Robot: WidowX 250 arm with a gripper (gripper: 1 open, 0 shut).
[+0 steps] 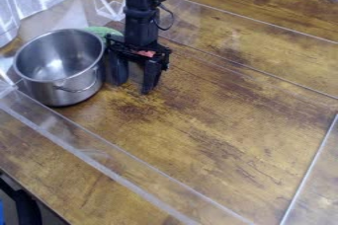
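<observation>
My black gripper [137,71] is low over the wooden table, just right of a large steel pot [59,66]. Its dark fingers reach down near the tabletop; they are open and hold nothing. A small reddish thing [153,52] shows partly behind the gripper. A green object [101,31] lies behind the pot, mostly hidden.
The wooden table [238,120] is bare across the right and front. Clear strips or panels run along the left and right edges. The pot stands close to the left edge, beside a pale wrinkled backdrop.
</observation>
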